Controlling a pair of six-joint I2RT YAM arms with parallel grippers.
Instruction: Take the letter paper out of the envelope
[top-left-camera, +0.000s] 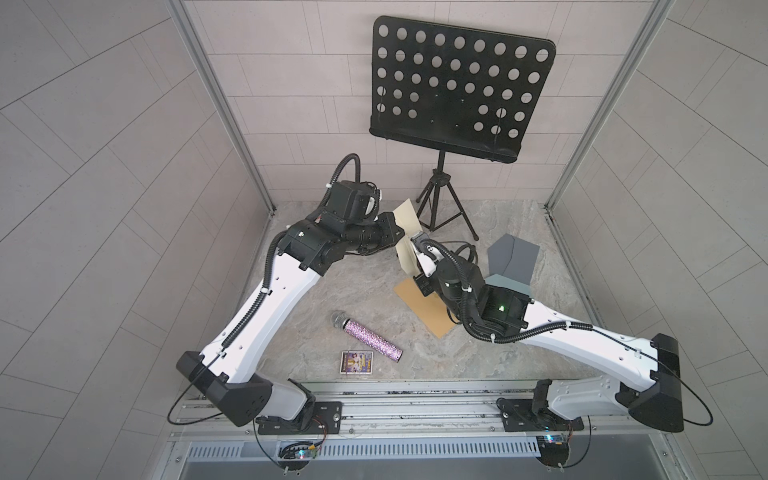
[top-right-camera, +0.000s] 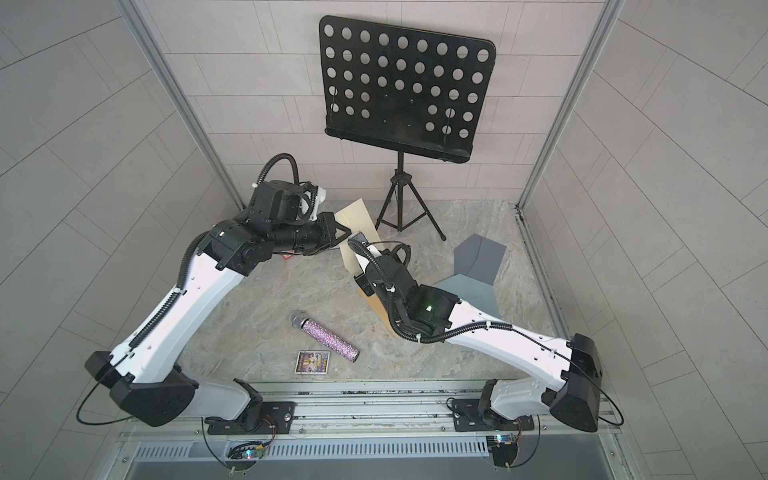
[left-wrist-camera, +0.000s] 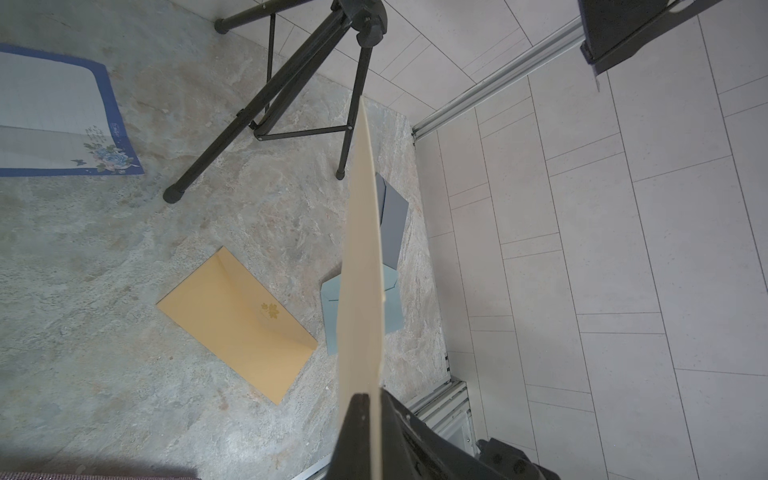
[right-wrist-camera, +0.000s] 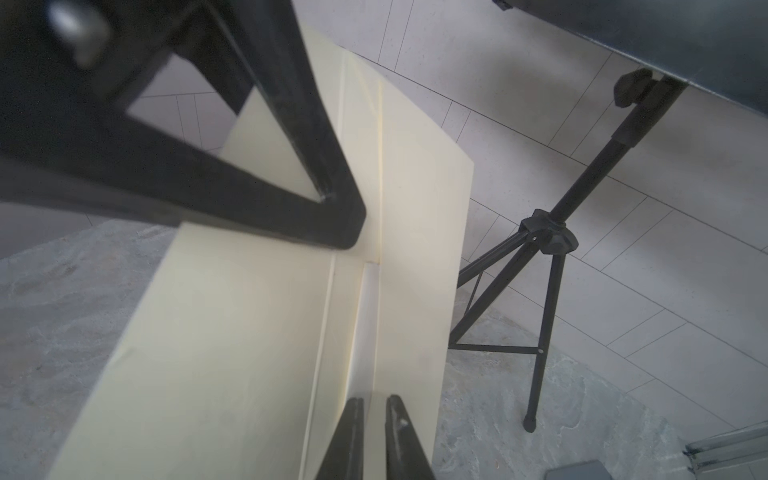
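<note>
A cream envelope hangs in the air, seen nearly edge-on in the left wrist view. My left gripper is shut on it; in the right wrist view the left gripper's black finger (right-wrist-camera: 340, 228) presses against its face. Along the envelope's seam a narrow slit gapes, and a strip of white letter paper (right-wrist-camera: 365, 336) shows inside. At the slit's lower end stands my right gripper, its fingertips a little apart. One fingertip lies in front of the slit, the other over the panel beside it. Whether they touch the paper I cannot tell.
A tan envelope (left-wrist-camera: 240, 324) lies on the floor below, with blue-grey envelopes (top-left-camera: 512, 260) to the right. Behind stands a black music stand (top-left-camera: 460, 88). A glittery microphone (top-left-camera: 372, 339) and a card (top-left-camera: 356, 362) lie in front. A blue-bordered sheet (left-wrist-camera: 56, 116) lies at the left.
</note>
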